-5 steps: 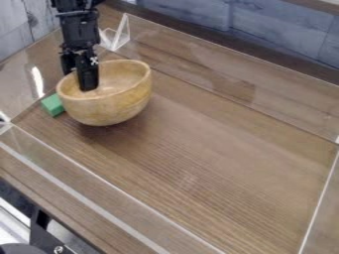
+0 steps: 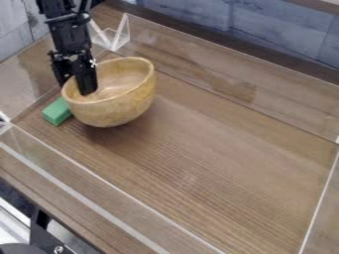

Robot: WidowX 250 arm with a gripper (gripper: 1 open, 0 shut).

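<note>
A wooden bowl [image 2: 122, 99] sits in the upper left of the camera view, tilted. The black gripper [image 2: 75, 73] is at its left rim, fingers over or around that wall; whether they are closed on it cannot be told. A green object [image 2: 56, 112] lies at the bowl's left, partly hidden by it.
The wooden tabletop [image 2: 232, 174] is clear across the middle and right. A white item [image 2: 111, 36] is at the back beside the arm. Pale edges border the table at left and upper right.
The gripper has moved slightly left and down, while the bowl has shifted slightly right. More of the green object shows below.
</note>
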